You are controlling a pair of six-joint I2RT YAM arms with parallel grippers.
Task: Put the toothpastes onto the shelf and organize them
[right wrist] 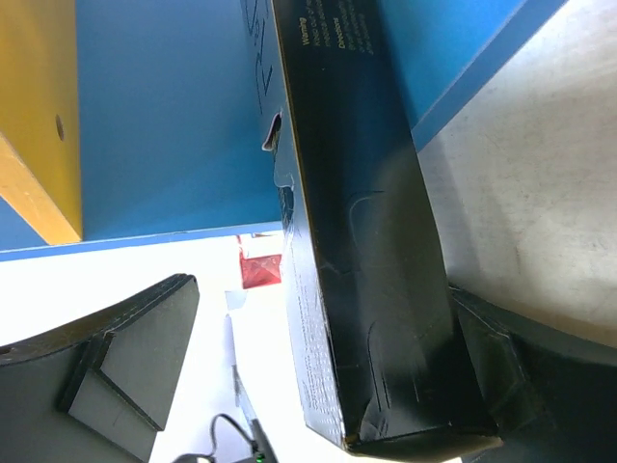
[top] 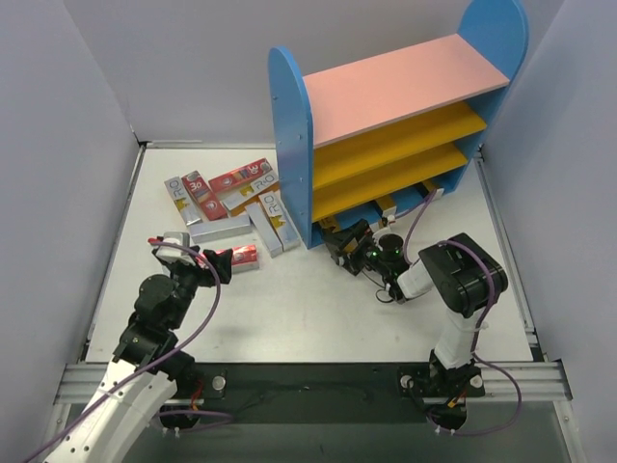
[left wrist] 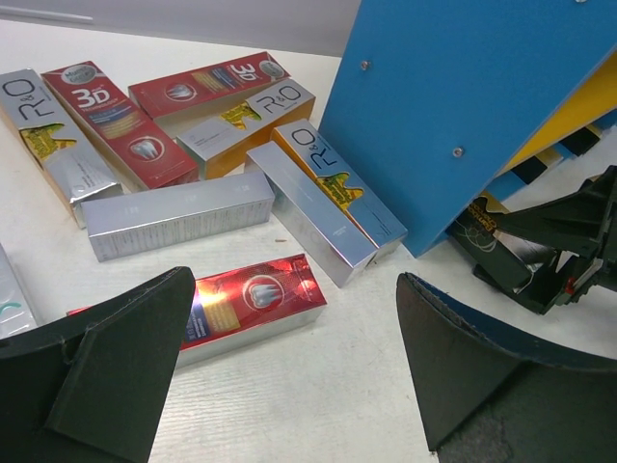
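One end of a black toothpaste box (right wrist: pixel 371 222) is in the shelf's blue bottom level, while the near end sticks out past the front edge, slanted. My right gripper (top: pixel 355 249) is open around that near end. In the right wrist view, the right finger (right wrist: pixel 501 362) is against the box and the left finger (right wrist: pixel 135 362) stands well clear. My left gripper is open, above a red toothpaste box (left wrist: pixel 260 294) on the table. The shelf's side panel (top: pixel 292 145) partly hides the bottom level.
Several silver and red toothpaste boxes lie left of the shelf, including a plain silver box (top: pixel 220 229). Black and yellow box ends (top: pixel 431 187) show farther right in the bottom level. The yellow shelves (top: pixel 395 154) look empty. The table's front middle is clear.
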